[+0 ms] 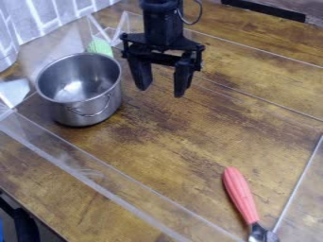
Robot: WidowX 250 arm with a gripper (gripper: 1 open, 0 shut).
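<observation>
My black gripper [161,68] hangs over the back middle of the wooden table, right of the steel pot [78,89]. Its two fingers point down and stand apart, with nothing visible between them. A utensil with a red handle [240,197] lies at the front right, its metal end running toward the bottom edge.
A pale green item [98,47] and a white item [14,92] sit behind and left of the pot. Clear plastic edges run along the left and right. The middle of the table [214,132] is clear.
</observation>
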